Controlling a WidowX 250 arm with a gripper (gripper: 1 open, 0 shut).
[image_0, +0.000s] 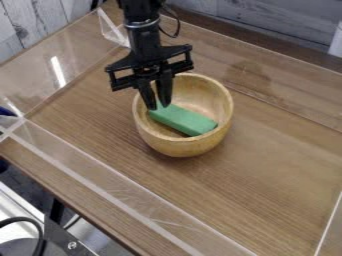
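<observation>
A light wooden bowl (214, 101) holds a green rectangular block (185, 120), lying at an angle toward its front. My black gripper (155, 100) reaches down from the top of the view over the bowl's left part, just above and behind the block's left end. Its fingers are narrow and dark; whether anything is between them is hard to make out, but they look shut.
The wooden table (254, 200) is mostly clear around the bowl, especially at the right and front. Dark cables lie at the lower left edge. A grey plank wall is at the upper left and right corners.
</observation>
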